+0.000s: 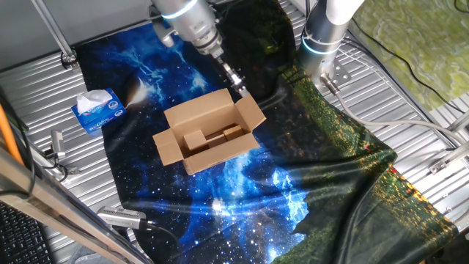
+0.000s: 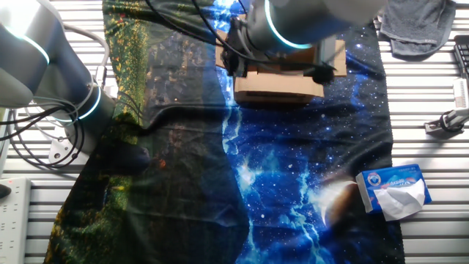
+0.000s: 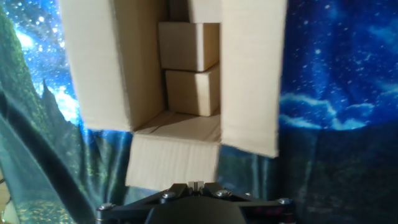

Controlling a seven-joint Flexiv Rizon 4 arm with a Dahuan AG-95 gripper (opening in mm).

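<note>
An open cardboard box (image 1: 216,155) rests on the printed cloth with its flaps folded outward. Inside it lie wooden-looking blocks; the wrist view shows one block (image 3: 186,92) near the close end, a second block (image 3: 185,46) behind it, and part of another (image 3: 205,10) at the top edge. My gripper is shut, with nothing visible between its fingertips. It hangs beside the near end flap (image 3: 174,160), outside the box; whether it touches that flap I cannot tell. In exterior view 2 the arm covers most of the box (image 2: 278,86).
A blue tissue box (image 1: 99,111) stands on the far left of the cloth, well clear of the carton. The cloth (image 1: 352,172) is wrinkled toward the right. A silver device (image 1: 121,218) with a cable is by the cloth's lower left edge.
</note>
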